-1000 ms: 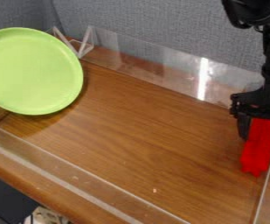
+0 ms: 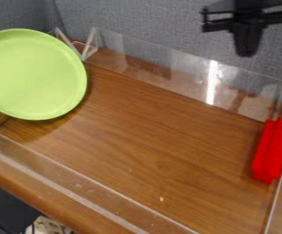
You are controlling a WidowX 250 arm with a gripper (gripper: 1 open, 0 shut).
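Observation:
My black gripper is raised at the top right, blurred, its tips pointing down; it is shut, and nothing shows between its fingers. A red object, long and block-like, rests at the right edge of the wooden floor, against the clear wall, below and apart from the gripper. A light green plate is at the upper left, by the left side.
Clear plastic walls border the wooden floor, with a grey padded backdrop behind. The middle of the floor is clear.
My gripper has risen from over the red object and shifted slightly left, away from it. The red object stays at the right edge; the plate has not moved.

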